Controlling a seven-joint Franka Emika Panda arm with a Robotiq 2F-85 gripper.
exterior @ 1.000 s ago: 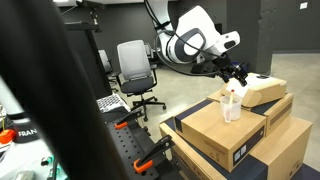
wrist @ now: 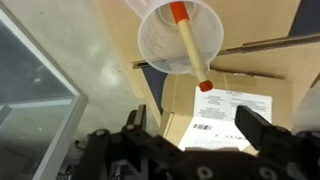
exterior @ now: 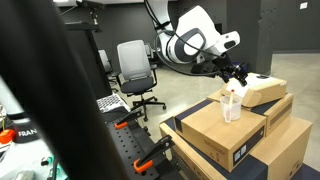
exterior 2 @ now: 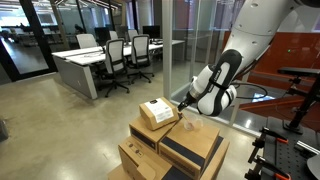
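A clear cup (wrist: 152, 43) stands on a cardboard box (exterior: 216, 128). A tan stick (wrist: 190, 45) with a red band and a dark red tip leans out over its rim. My gripper is open in the wrist view, its two dark fingers wide apart with nothing held between them. The stick's tip lies above the gap between the fingers in that picture. In the first exterior view the gripper (exterior: 238, 82) hangs just above and behind the cup. From the second exterior view, the gripper (exterior 2: 182, 108) is near the cup (exterior 2: 189, 124), and the stick is hard to make out.
Behind the cup sits another cardboard box (exterior: 256, 90) with a white label (wrist: 215, 118). More large boxes (exterior: 284, 148) lie around and below. Office chairs (exterior: 136, 65) and desks stand in the background, clear of the arm.
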